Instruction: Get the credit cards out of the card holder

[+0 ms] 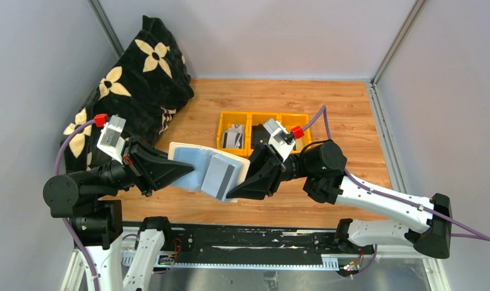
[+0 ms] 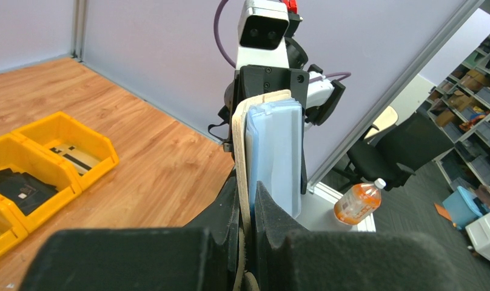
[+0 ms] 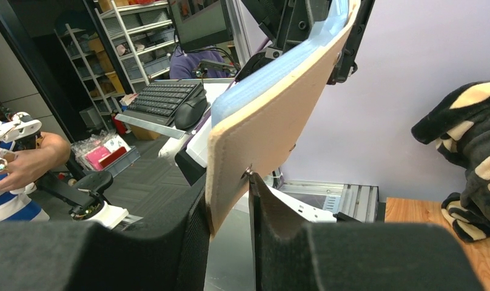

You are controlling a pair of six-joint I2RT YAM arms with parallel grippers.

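An open card holder with beige cover and light blue sleeves, a striped card in one sleeve, is held in the air between both arms. My left gripper is shut on its left end; in the left wrist view the holder rises edge-on from those fingers. My right gripper is at the other end, where the beige cover reaches between its fingertips; the fingers look part open, though how firmly they touch is unclear.
Yellow bins with cards and dark items stand on the wooden table behind the holder. A black patterned cushion fills the back left. The table's back right is clear.
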